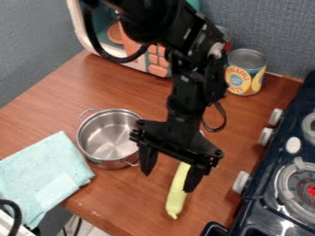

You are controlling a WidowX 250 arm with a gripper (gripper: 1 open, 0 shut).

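Note:
My black gripper (175, 168) hangs over the middle of the wooden table (68, 106), its two fingers spread apart with nothing seen between them. A pale yellow-green elongated item (179, 194) lies just below it, its upper end partly hidden behind the gripper. A steel pot (101, 134) sits to the left, close beside the gripper.
A light blue towel (37, 176) lies at front left. A black stove (286, 167) with white knobs fills the right side. A can (245, 76) and a pale toy kitchen piece (154, 64) stand at the back. Bare table is at upper left.

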